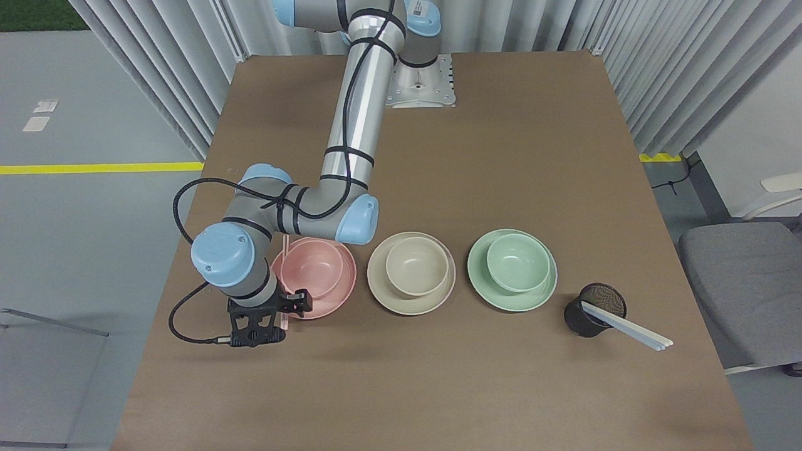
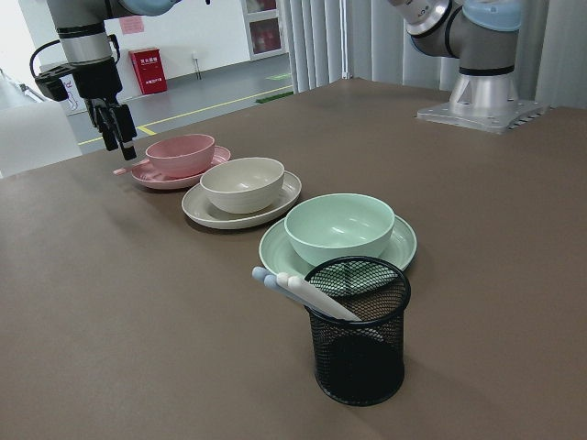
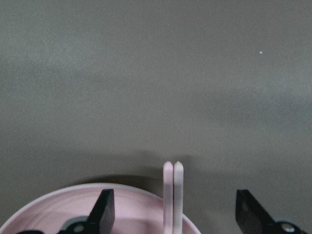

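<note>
My gripper hangs open over the pink chopsticks (image 3: 168, 195), which lie along the left side of the pink plate (image 2: 160, 181) with its pink bowl (image 1: 312, 267). In the wrist view the pair sits between the two dark fingers, apart from both. The front view has the chopsticks partly hidden under my arm and gripper housing.
A cream bowl on a plate (image 1: 417, 267) and a green bowl on a plate (image 1: 519, 263) stand to the right. A black mesh cup (image 2: 358, 367) holding light chopsticks (image 1: 624, 324) stands at the far right. The table's front is clear.
</note>
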